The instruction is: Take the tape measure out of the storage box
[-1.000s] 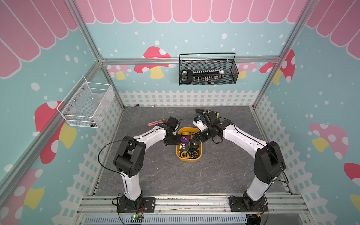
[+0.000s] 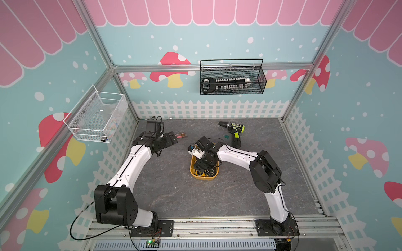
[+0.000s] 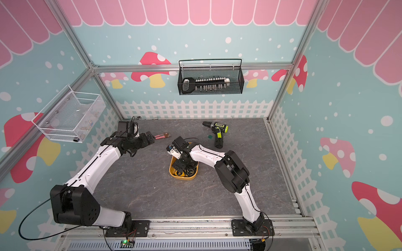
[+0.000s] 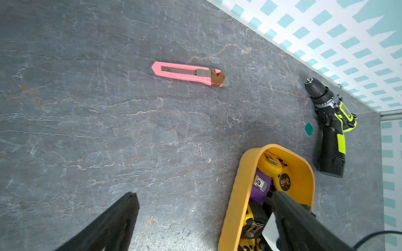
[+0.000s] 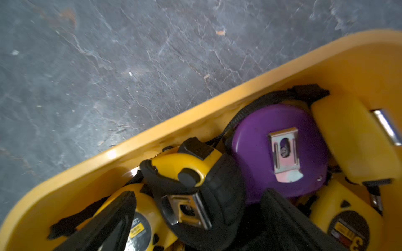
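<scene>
The yellow storage box [image 4: 234, 200] holds several tape measures. In the right wrist view a black-and-yellow tape measure [image 5: 222, 196] with a metal clip lies between the open fingers of my right gripper, beside a purple one [image 5: 255, 150] and yellow ones [image 5: 351, 133]. My right gripper is down over the box, hiding much of it in the top views. My left gripper is raised to the left of the box, open, with nothing between its fingers.
A pink utility knife [image 4: 180, 71] lies behind the box, left of a cordless drill [image 4: 333, 150]. A white wire basket [image 2: 94, 121] hangs on the left wall, a black one [image 2: 232, 90] on the back wall. The table's front left is clear.
My left arm has pulled away from the box to the left. My right gripper has moved left and down over the box, which also shifted slightly left from a second ago.
</scene>
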